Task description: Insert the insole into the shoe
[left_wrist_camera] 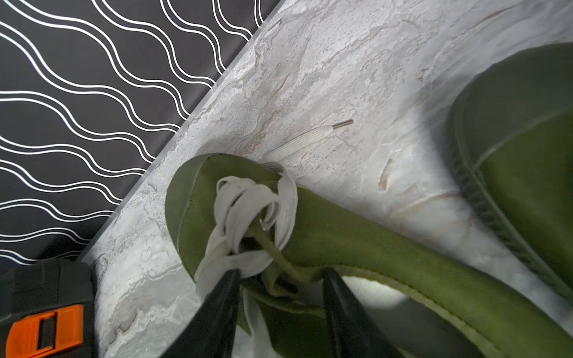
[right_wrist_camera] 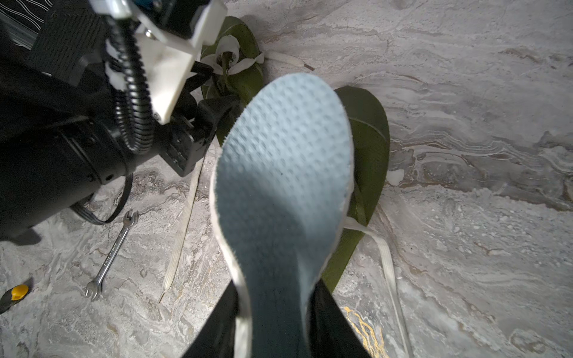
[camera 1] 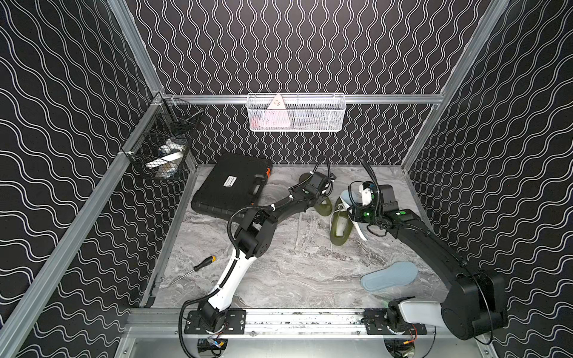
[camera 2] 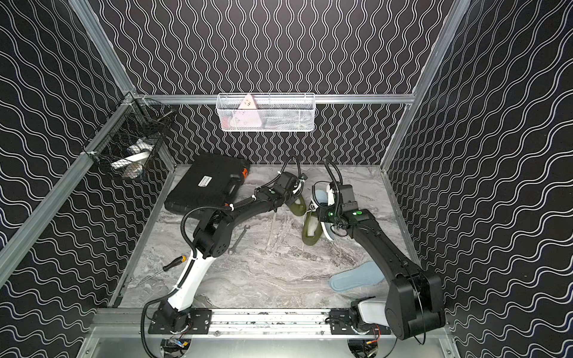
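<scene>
My right gripper is shut on a light blue insole (right_wrist_camera: 283, 155), held lengthwise over the two olive canvas shoes. In the left wrist view my left gripper is open, low over one shoe (left_wrist_camera: 388, 250) at its white laces (left_wrist_camera: 250, 220), with fingers either side of the opening. The other shoe lies alongside it; in the right wrist view it is mostly covered by the held insole. A second blue insole (camera 1: 389, 275) lies flat at the front right of the table.
A black case (camera 1: 226, 185) lies at the back left. A screwdriver (camera 1: 206, 263) lies front left, and a wrench (right_wrist_camera: 113, 256) near the left arm. Wire baskets (camera 1: 298, 113) hang on the frame. The middle front of the marble table is clear.
</scene>
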